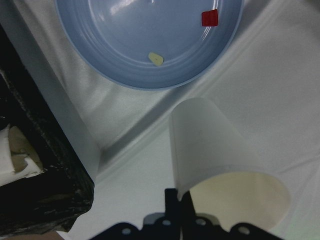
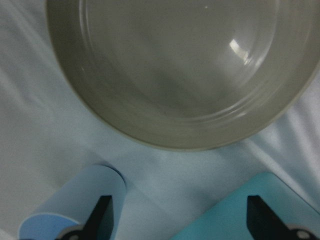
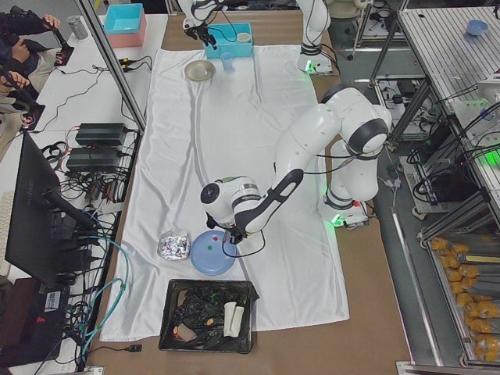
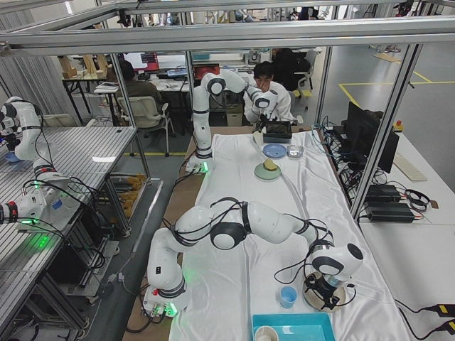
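Note:
My left gripper is shut on a white paper cup [image 1: 207, 140], held in the air near the blue plate [image 1: 125, 45], which holds a red piece [image 1: 209, 18] and a pale piece [image 1: 155, 58]. A black lined bin [image 1: 60, 180] with white crumpled items stands alongside. My right gripper is open above a grey bowl [image 2: 180, 75], a blue cup [image 2: 75, 200] and a turquoise tray [image 2: 240, 205]; nothing shows between its fingers.
A green plate with a yellow item [image 4: 269, 166] sits mid-table. A foil container [image 3: 173, 244] lies left of the blue plate. Much of the white cloth is clear.

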